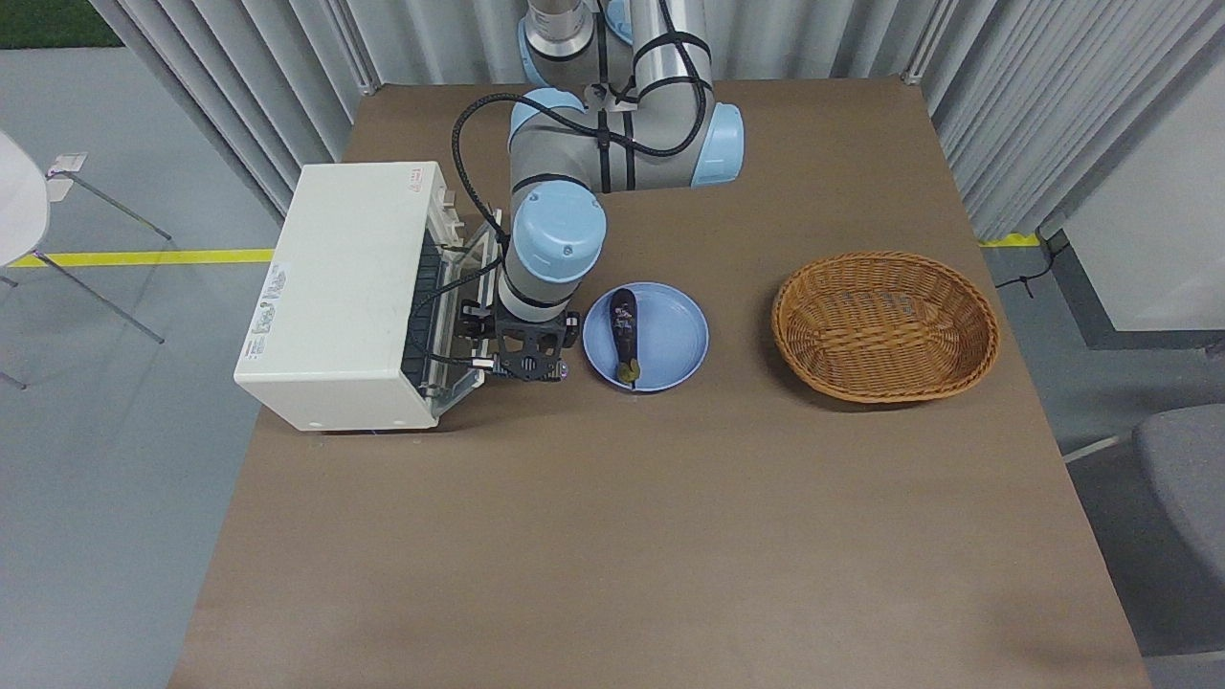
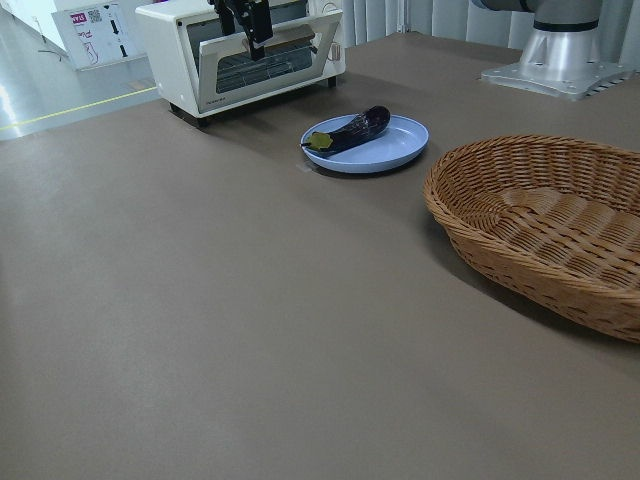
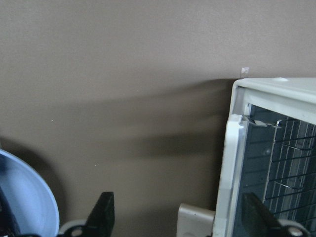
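Observation:
A white toaster oven (image 1: 327,299) stands on the left, its glass door tilted part open in the left view (image 2: 262,68). My gripper is over that door, fingers wide apart with nothing clearly held; the door's white edge (image 3: 227,173) shows between and beside them in the wrist view. The gripper (image 2: 250,30) is dark in the left view. A blue plate (image 1: 672,333) lies just right of the oven with a dark eggplant (image 1: 623,327) on it.
A wicker basket (image 1: 884,327) sits to the right of the plate. The front half of the brown table (image 1: 655,540) is clear. The arm's base stands at the back.

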